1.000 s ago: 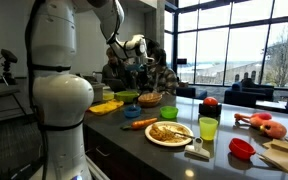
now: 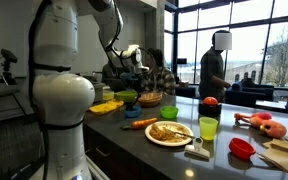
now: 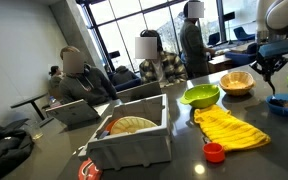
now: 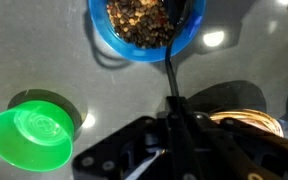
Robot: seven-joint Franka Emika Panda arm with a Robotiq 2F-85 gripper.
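Note:
In the wrist view my gripper is shut on the thin handle of a black spoon [image 4: 171, 68]. The spoon reaches up to a blue bowl [image 4: 112, 36] of mixed brown and dark beans or similar pieces, and its head is over or in the contents at the bowl's right side. Exterior view 2 has the spoon [image 3: 271, 86] pointing down at the blue bowl [image 3: 286, 109] on the right. Over the far left of the table in exterior view 1, the blue bowl [image 2: 133, 112] stands below the hand.
A green bowl [image 4: 31, 135] and a woven basket lie close by. On the table stand a plate of food [image 2: 169, 133], a yellow-green cup [image 2: 208, 128] and a red bowl [image 2: 242, 149]. A yellow cloth [image 3: 230, 129] and a grey bin [image 3: 131, 148] are in exterior view 2.
My hand has come down and a little left toward the blue bowl in exterior view 1. A person in the background has walked to the right.

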